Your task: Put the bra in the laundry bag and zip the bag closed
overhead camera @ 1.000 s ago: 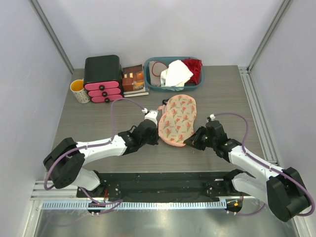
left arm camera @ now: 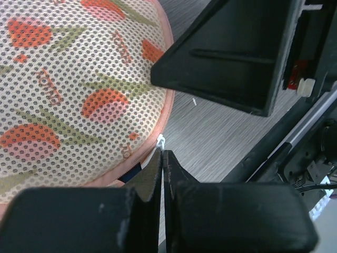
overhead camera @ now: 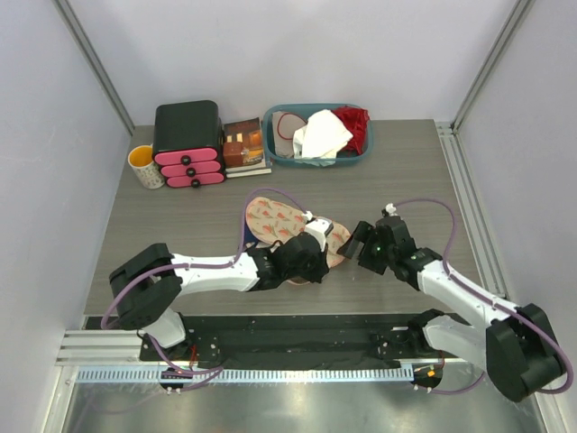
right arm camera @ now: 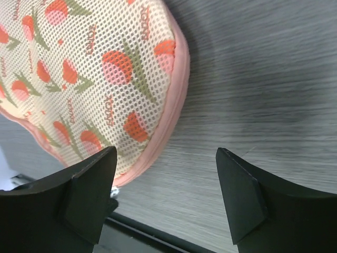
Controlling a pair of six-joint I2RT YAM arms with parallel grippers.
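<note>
The laundry bag, white mesh with an orange tulip print and pink trim (overhead camera: 275,218), lies at the table's middle. Dark navy fabric, seemingly the bra (overhead camera: 250,229), shows at its left edge; a navy bit also peeks out by the pink trim in the left wrist view (left arm camera: 130,173). My left gripper is shut at the bag's trimmed edge. A small pale tab (left arm camera: 160,140) shows right at its fingertips; whether it is gripped is unclear. My right gripper stands open beside the bag's right end, nothing between its fingers.
At the back is a teal basket (overhead camera: 317,163) with white and red cloth. Books (overhead camera: 245,149), a black and pink drawer box (overhead camera: 187,135) and a mug (overhead camera: 144,167) stand at back left. The table's right side is clear.
The bag has turned, its far end swinging left. My right gripper, earlier at the bag's near corner, is now open and apart from it. The left gripper has moved right along the bag's near side.
</note>
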